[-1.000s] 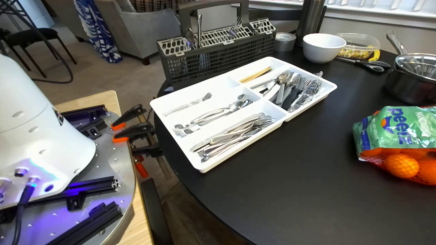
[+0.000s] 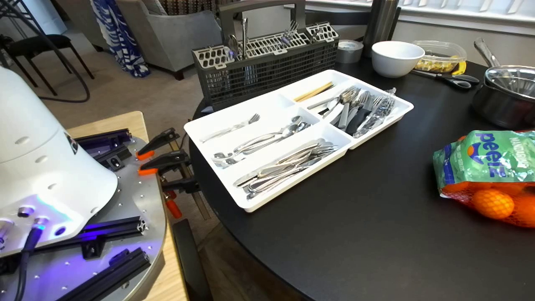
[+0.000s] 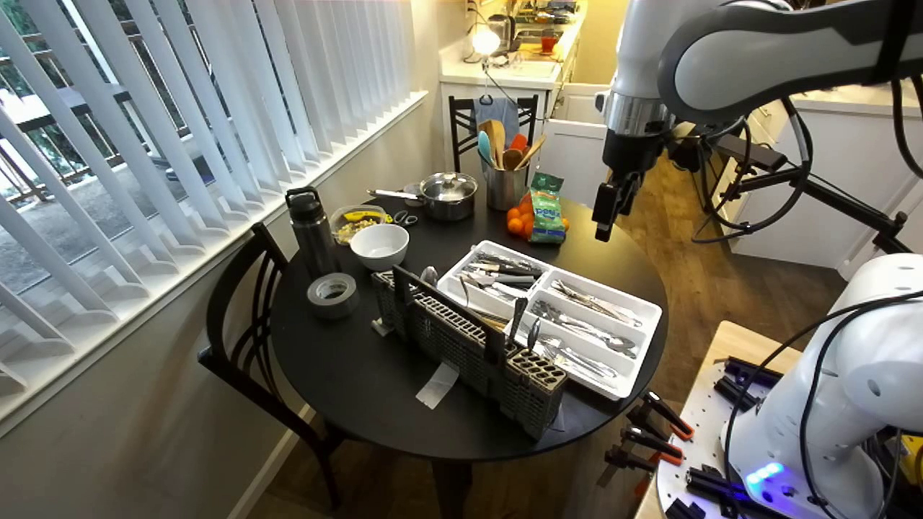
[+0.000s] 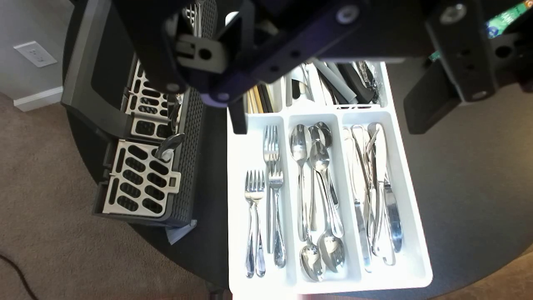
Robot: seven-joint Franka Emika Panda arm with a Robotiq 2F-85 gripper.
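Observation:
In the wrist view my gripper is open, its dark fingers wide apart with nothing held between them. It hangs well above the table in exterior view 2, and in exterior view 1 it is out of frame. Below lies the white cutlery tray (image 4: 415, 241), with forks (image 4: 271, 145), spoons (image 4: 320, 157) and knives (image 4: 382, 165) in separate long compartments. Chopsticks (image 2: 313, 92) and mixed utensils fill its far part. Alongside the tray stands a grey dishwasher basket (image 2: 268, 70), with a few utensils upright in it.
A bag of mandarins (image 2: 489, 173), a lidded pot (image 3: 448, 194) and a utensil holder (image 3: 506, 186) stand beyond the tray. A white bowl (image 2: 396, 57), roll of tape (image 3: 333, 294) and dark bottle (image 3: 311, 229) are near the window. Bare black tabletop (image 2: 371, 225) extends beside the tray.

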